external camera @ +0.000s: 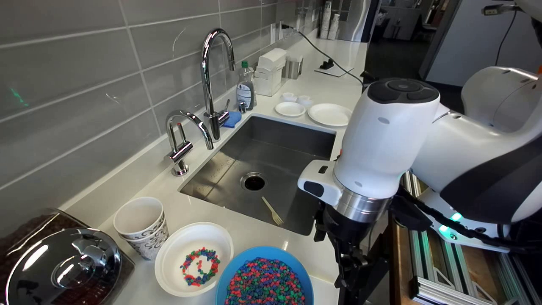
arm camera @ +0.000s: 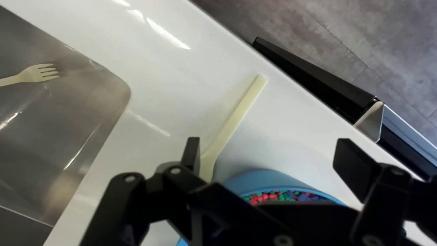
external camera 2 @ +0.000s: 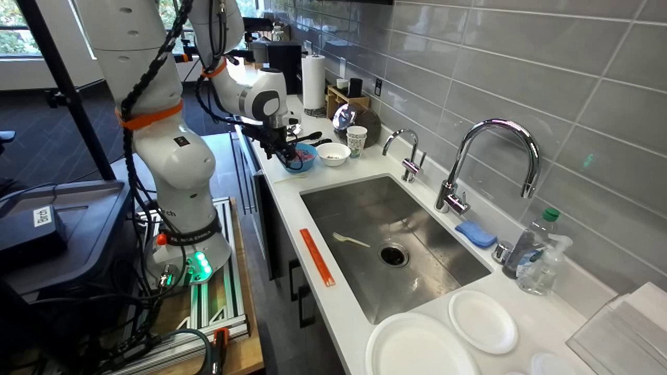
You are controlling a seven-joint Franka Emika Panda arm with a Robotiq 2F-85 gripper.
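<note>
My gripper stands open above the counter, its black fingers (arm camera: pixel 191 153) wide apart with nothing held. Beneath it in the wrist view lies a pale utensil (arm camera: pixel 237 117), its near end hidden behind the left finger. That utensil (external camera 2: pixel 289 178) also shows on the counter in exterior view 2. Beside it sits a blue bowl (arm camera: pixel 262 180) of red, green and blue pieces, partly covered by the gripper. A pale fork (external camera: pixel 272 211) rests in the steel sink (external camera: pixel 274 140). Exterior view 1 shows the gripper (external camera: pixel 350 282) right of the blue bowl (external camera: pixel 222 284).
A white bowl (external camera: pixel 167 254) with a few coloured pieces, stacked paper cups (external camera: pixel 147 241) and a lidded pot (external camera: pixel 30 274) stand left of the blue bowl. An orange-red strip (external camera 2: pixel 317 257) lies along the sink's front. The counter edge drops to the floor (arm camera: pixel 393 53) close by.
</note>
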